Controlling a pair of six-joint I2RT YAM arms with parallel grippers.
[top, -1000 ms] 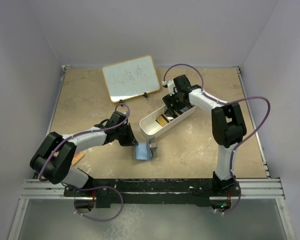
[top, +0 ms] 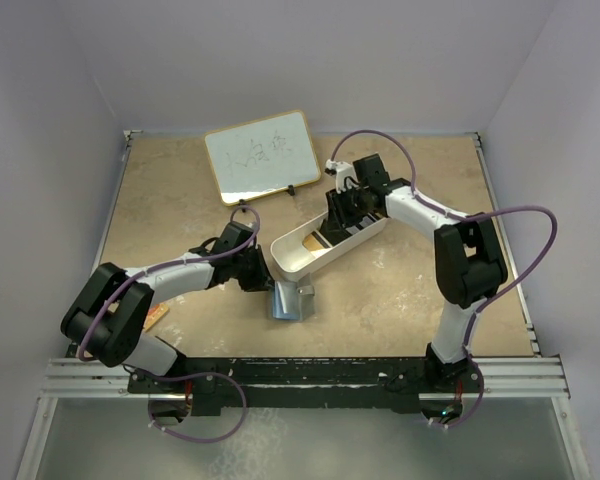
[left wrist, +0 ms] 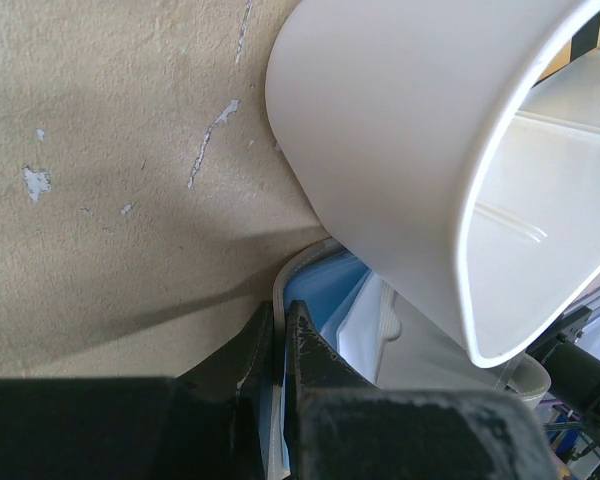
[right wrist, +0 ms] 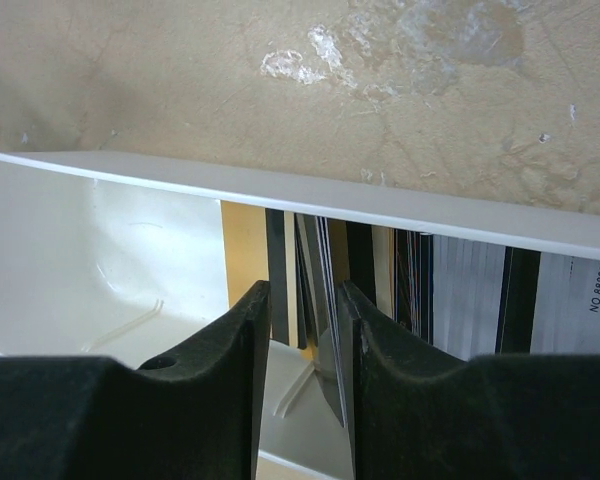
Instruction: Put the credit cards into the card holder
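A white open tray (top: pixel 298 257) holds a row of cards (right wrist: pixel 462 290) at its right part, in dark, gold and silver. The blue-and-grey card holder (top: pixel 288 302) lies below the tray's left end. My left gripper is shut at the holder, with its grey edge running along the fingertips. My right gripper is over the cards in the tray, part open, with thin upright card edges behind and between its fingers; I cannot tell if it grips any.
A small whiteboard (top: pixel 262 155) lies at the back. An orange object (top: pixel 155 316) sits at the front left. The table right of the holder is clear.
The right arm has shifted slightly down and right in the top view, and its gripper has turned over the tray. The left arm has hardly moved.
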